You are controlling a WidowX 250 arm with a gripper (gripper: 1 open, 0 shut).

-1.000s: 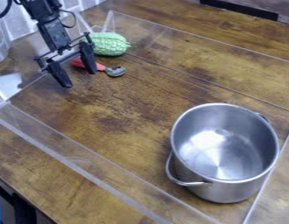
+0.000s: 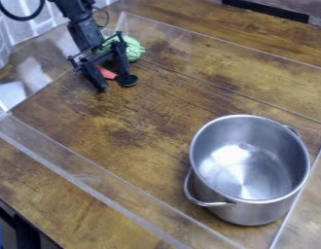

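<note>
My gripper (image 2: 105, 72) is low at the upper left of the wooden surface, over a red object (image 2: 107, 74) that it partly hides. A small round dark item (image 2: 126, 80) sits by its right finger. Behind the gripper lies a green, bumpy vegetable-like object (image 2: 132, 49), also partly hidden. Whether the fingers are shut on anything cannot be told.
A large steel pot (image 2: 248, 165) with side handles stands at the lower right. Clear plastic walls border the wooden surface (image 2: 124, 136), whose middle is bare. A dark edge runs along the back right.
My gripper has moved right and slightly back over the red object, now covering more of it and of the green object.
</note>
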